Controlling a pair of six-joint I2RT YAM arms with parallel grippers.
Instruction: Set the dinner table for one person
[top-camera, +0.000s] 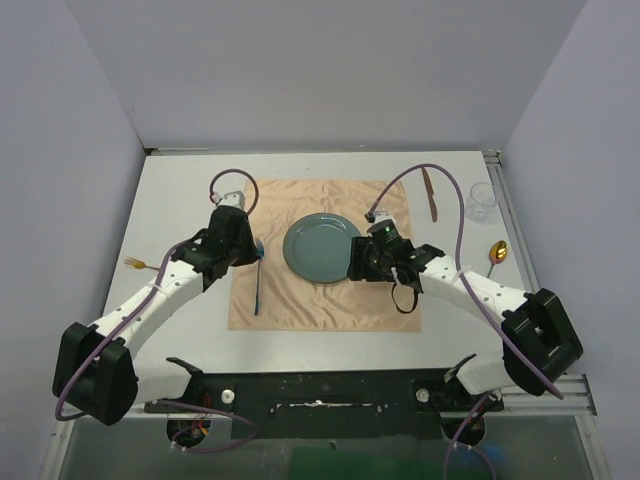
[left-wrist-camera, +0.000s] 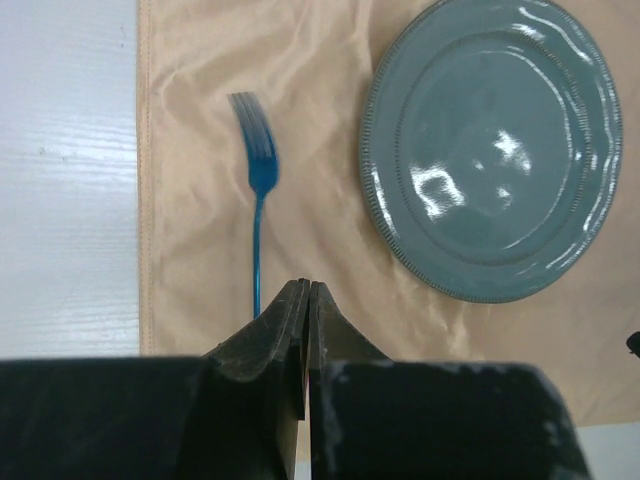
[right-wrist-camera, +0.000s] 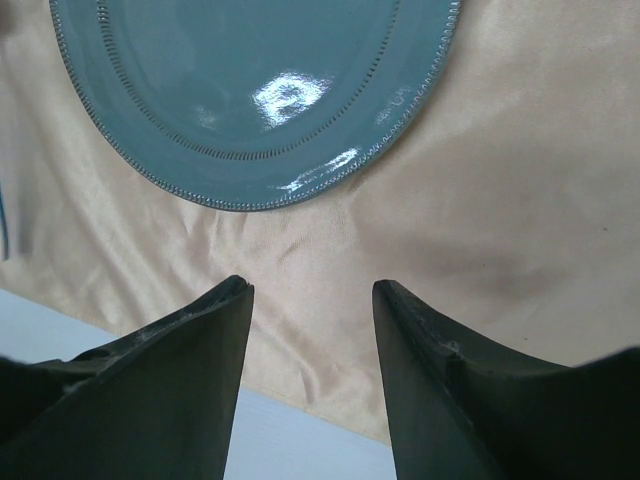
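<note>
A blue fork is over the left part of the tan placemat, tines toward the back, left of the grey-green plate. In the left wrist view the fork runs down until its handle passes behind my left gripper's finger. That left gripper is shut, and nothing shows between its fingertips. The plate lies flat to its right. My right gripper stands open and empty above the placemat, just off the plate's lower right rim in the top view.
At the right side of the table are a brown knife, a clear glass and a gold spoon. A gold fork lies at far left, partly hidden by my left arm. The back of the table is clear.
</note>
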